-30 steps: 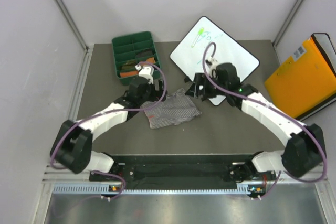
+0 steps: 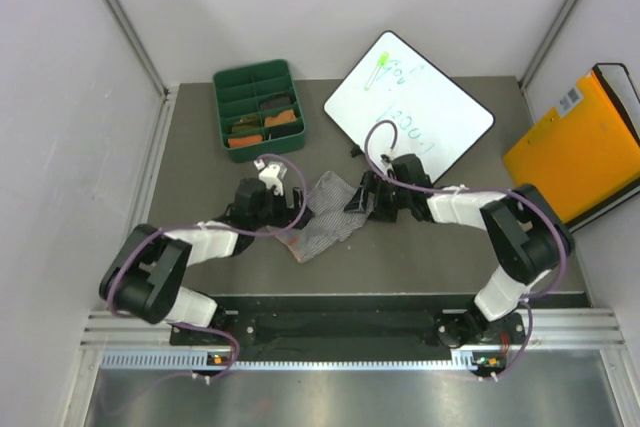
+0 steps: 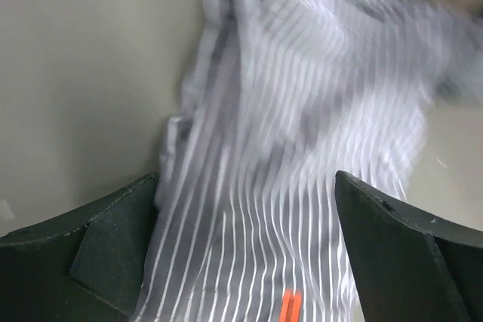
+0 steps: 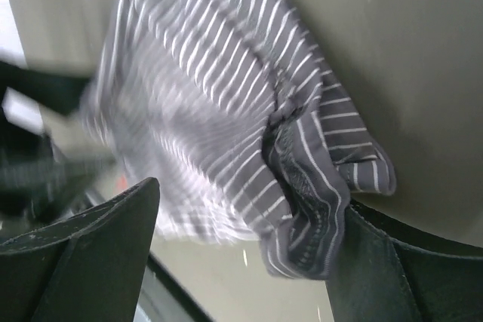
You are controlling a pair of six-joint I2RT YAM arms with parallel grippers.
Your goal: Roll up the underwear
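Grey striped underwear (image 2: 328, 215) lies crumpled on the table between my two arms. In the left wrist view its striped cloth (image 3: 294, 111) runs up between the spread fingers of my left gripper, a small orange mark low down. That gripper stands open at the cloth's left side. My right gripper, open as well, straddles a bunched corner of the underwear (image 4: 302, 179); the right finger (image 4: 400, 269) is close beside the fold. Whether any fingertip touches the cloth is hard to tell.
A green divided box (image 2: 222, 117) with several rolled dark and orange pieces stands at the back left. Behind my right arm lies a whiteboard (image 2: 440, 107) with writing. An orange binder (image 2: 570, 152) stands far right. The table's front strip is clear.
Over the last second my right gripper came down, toward the front and slightly left. The left gripper came forward and left. The cloth has turned and its near edge has shifted to the front.
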